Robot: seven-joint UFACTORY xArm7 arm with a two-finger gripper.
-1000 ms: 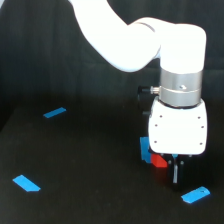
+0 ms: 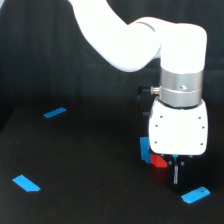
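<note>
My gripper (image 2: 176,180) points down at the right side of the dark table, beneath the white hand. Its dark fingers are hard to make out against the black surface, and whether they are apart or together does not show. Right beside them, partly covered by the hand, are a blue object (image 2: 145,150) and a red object (image 2: 159,161). A small patch of blue also shows close to the fingers. Whether the gripper touches any of these cannot be told.
Blue strips lie flat on the table: one at the back left (image 2: 55,112), another at the front left (image 2: 26,184) and a third at the front right (image 2: 195,195). The table's middle and left are otherwise bare. Dark cloth hangs behind.
</note>
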